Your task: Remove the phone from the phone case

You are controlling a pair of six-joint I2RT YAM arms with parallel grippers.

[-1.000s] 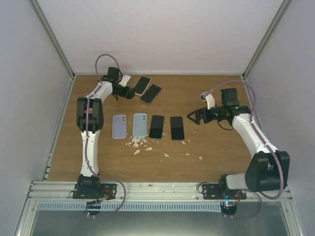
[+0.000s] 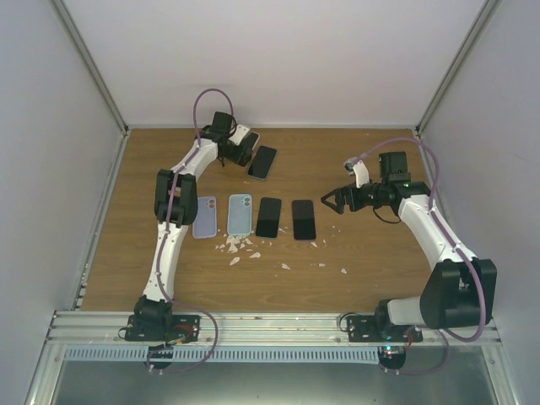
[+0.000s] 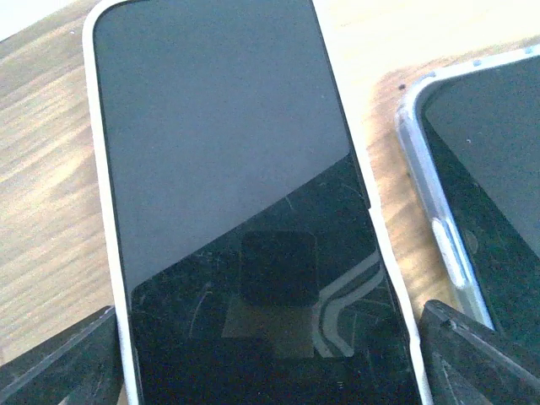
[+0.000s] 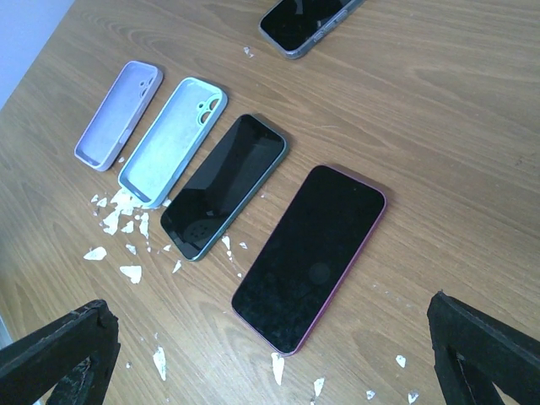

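Note:
A black-screened phone with a white rim (image 3: 224,110), perhaps a case around it, lies on the table and fills much of the left wrist view. My left gripper straddles its near end, one finger (image 3: 76,359) at the left edge and the other beside the right edge. The fingers are part open; whether both fingers press on the rim is unclear. From above, the left gripper (image 2: 239,156) covers most of this phone. My right gripper stands open and empty, above the table. Below it lies a purple-edged phone (image 4: 310,257).
Right beside the white-rimmed phone lies another in a clear-edged case (image 2: 262,162). Mid-table are an empty lavender case (image 2: 205,217), an empty light blue case (image 2: 240,214) and a dark phone (image 2: 268,218). White fragments (image 2: 235,260) are scattered nearby. The table's right side is mostly clear.
My left gripper has moved right, from beside the white-rimmed phone to over its near end. The clear-edged phone has shifted slightly right. The right arm has stayed still.

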